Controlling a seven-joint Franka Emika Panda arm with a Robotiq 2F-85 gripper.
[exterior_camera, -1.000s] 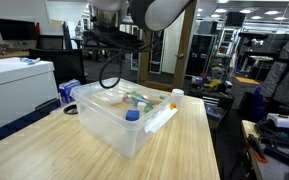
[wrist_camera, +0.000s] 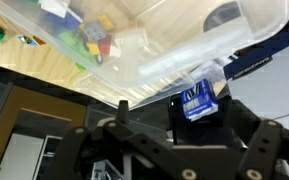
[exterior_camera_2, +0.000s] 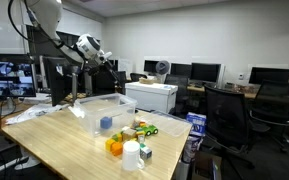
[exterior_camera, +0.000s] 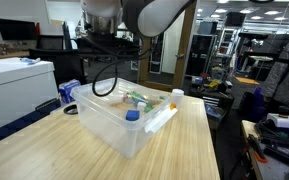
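My gripper stands open in the wrist view, with nothing held between its fingers. It hangs near the far end of a translucent plastic bin [exterior_camera: 102,122], above the height of its rim. The bin sits on the wooden table with several small coloured toys [wrist_camera: 94,38] beside it. A dark blue block [exterior_camera: 132,115] shows at the bin's near corner; it lies inside the wall. Under the gripper the wrist view shows the bin's rim [wrist_camera: 189,52], with a blue-and-white package [wrist_camera: 196,100] beyond it.
Outside the bin, an orange block [exterior_camera_2: 115,148], a white cup [exterior_camera_2: 131,156] and a green toy [exterior_camera_2: 149,130] stand on the table. A blue box [exterior_camera_2: 193,136] stands by the table's edge. The wooden tabletop [exterior_camera: 44,150] is clear on one side of the bin.
The arm has shifted only slightly near the bin's far end. The bin and the toys look unmoved.
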